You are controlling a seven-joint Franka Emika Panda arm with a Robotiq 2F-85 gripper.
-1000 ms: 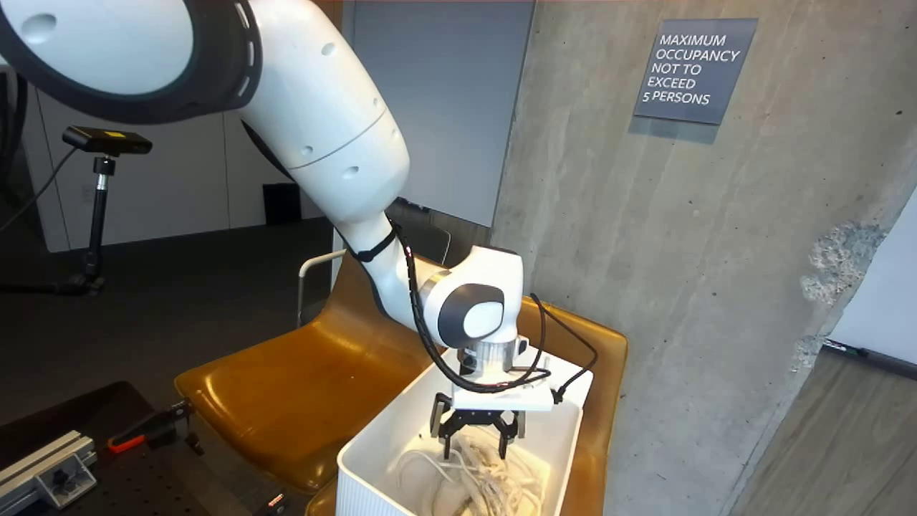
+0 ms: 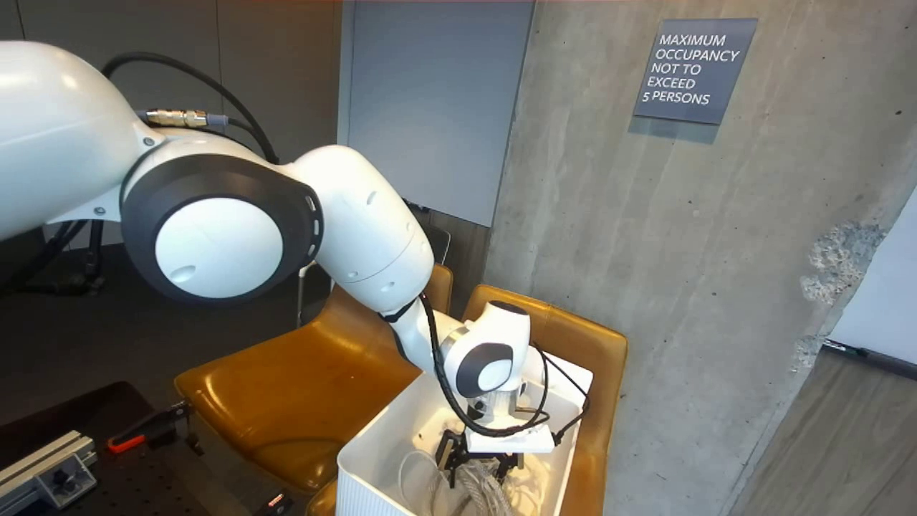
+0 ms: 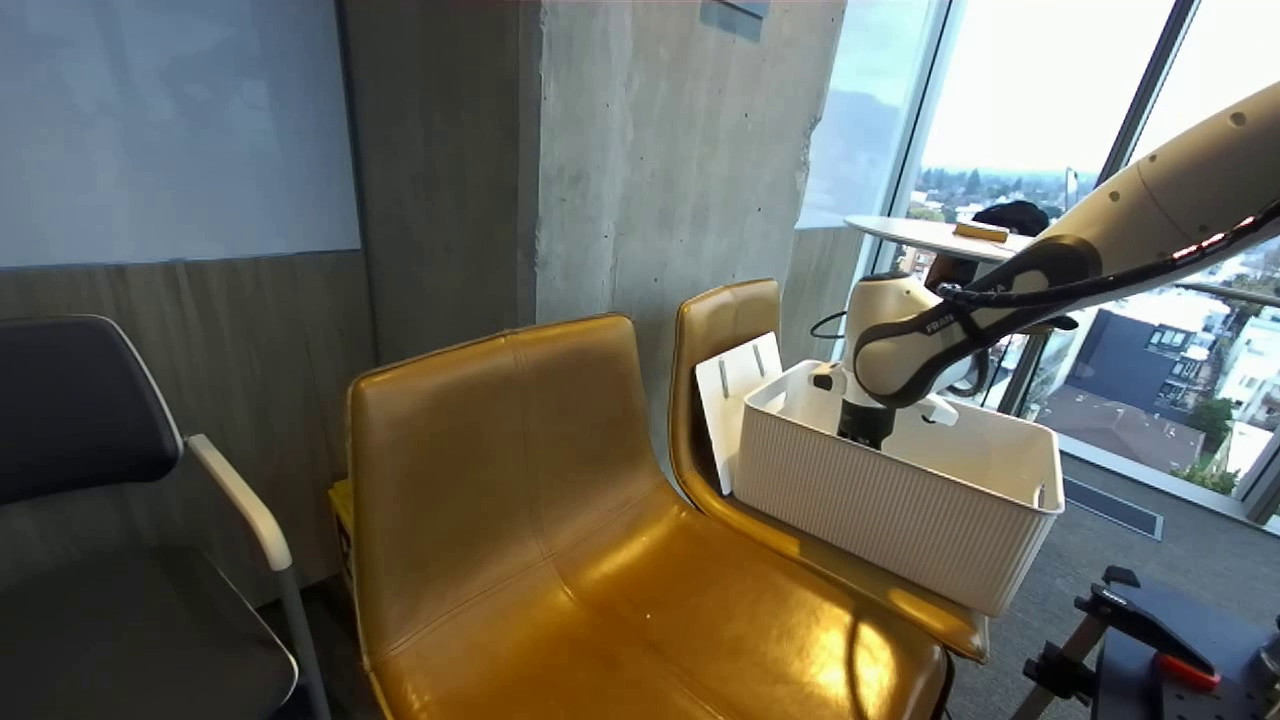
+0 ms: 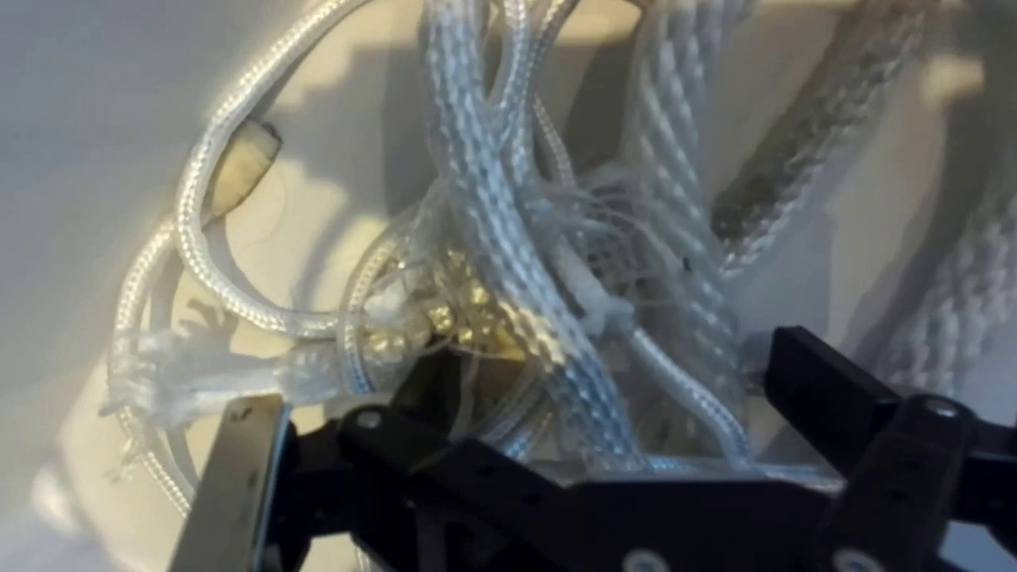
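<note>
Down inside the white ribbed bin, my gripper stands open over a tangle of pale ropes. Seen from the wrist, the black fingers of the gripper are wide apart, with rope strands between and below them. A thick braided rope runs down through the middle of that gap. A twisted rope lies to its right, and a thin looped cord curls on the left beside a frayed end. In exterior view 2 the bin's wall hides the fingers.
The bin's walls close round the gripper on all sides. It rests on a tan chair, a white panel leaning behind it. Another tan chair stands alongside, empty. A dark table with a red-and-black clamp is nearby.
The arm has come down, carrying the gripper deeper into the bin, from above the ropes to among them. The fingers are open in both frames.
</note>
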